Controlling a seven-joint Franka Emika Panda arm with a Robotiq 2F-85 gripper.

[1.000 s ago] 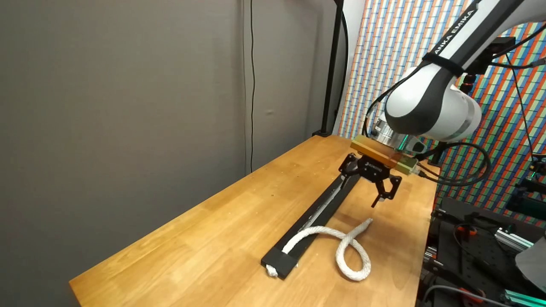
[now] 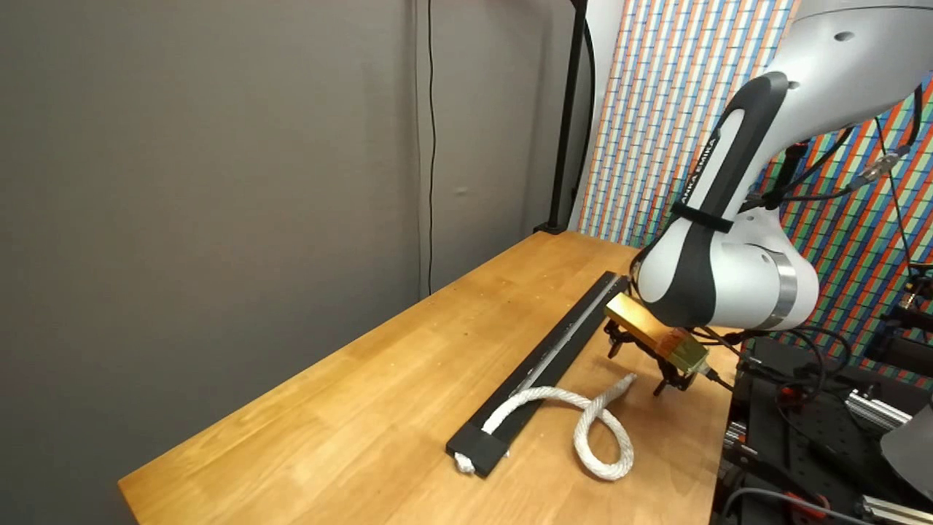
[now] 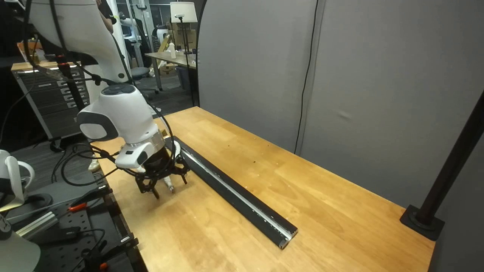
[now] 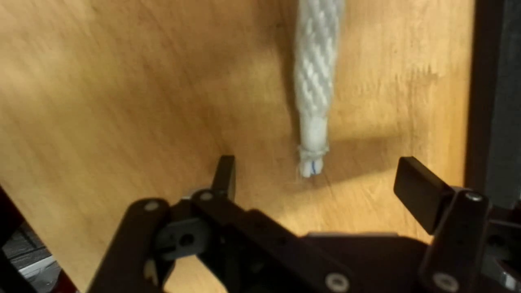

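A white rope (image 2: 603,468) lies on the wooden table in a loop, one end held at the near end of a black rail (image 2: 549,362). Its free end (image 4: 313,132) points in between my fingers in the wrist view, with clear space on either side. My gripper (image 2: 635,372) is low over the table just behind that end, tilted, its fingers wide open with nothing gripped. From the other side, the gripper (image 3: 172,187) straddles the rope tip. The black finger (image 4: 225,176) and its opposite both stand apart from the rope.
The rail runs along the table beside the rope, its dark edge (image 4: 503,97) near my right finger in the wrist view. A black pole (image 3: 428,199) stands at the table's corner. Bare table (image 2: 350,411) lies beyond the rail; a grey wall borders it.
The arm has come down and the gripper is now lower, close to the table and to the rope's free end. The rope and the rail have not moved.
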